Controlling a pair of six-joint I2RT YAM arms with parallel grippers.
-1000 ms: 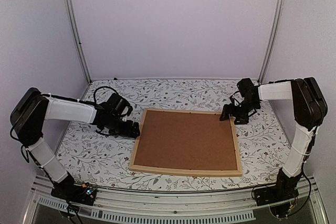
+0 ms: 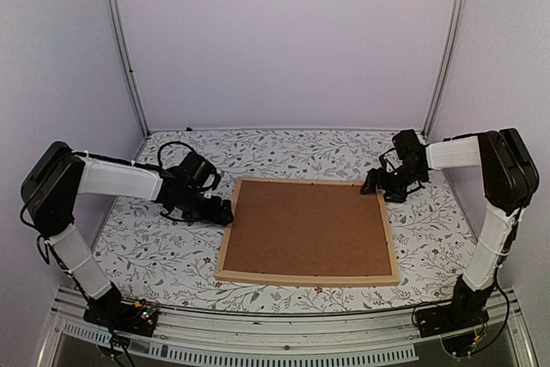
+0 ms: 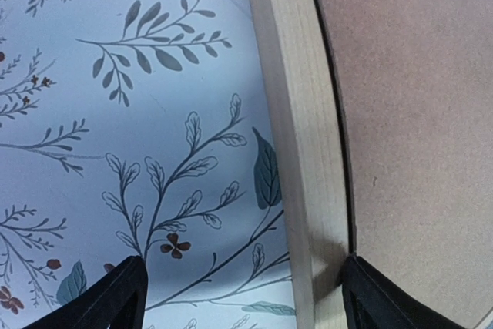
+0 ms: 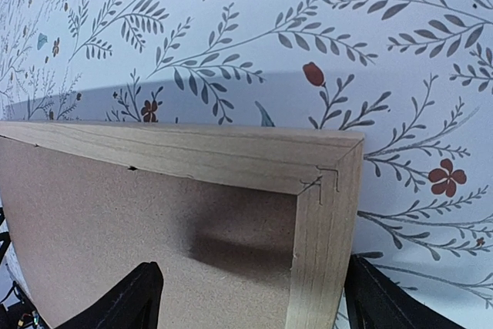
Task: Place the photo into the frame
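Observation:
A light wooden frame [image 2: 309, 280] with a brown backing board [image 2: 311, 229] inside lies flat on the patterned table. My left gripper is open at the frame's left side bar [image 3: 296, 98]; one fingertip [image 3: 377, 298] overlaps the bar's inner edge and the other is over the table to its left. At the far right corner, my right gripper stands open astride the right side bar [image 4: 327, 244], one finger [image 4: 127, 302] over the board and the other outside. No separate photo can be made out.
Floral table surface [image 2: 163, 272] is clear around the frame. White walls [image 2: 284, 40] close the back and sides, and a metal rail [image 2: 284, 345] runs along the front.
The left gripper has moved a little to the right with it; the right one has barely moved.

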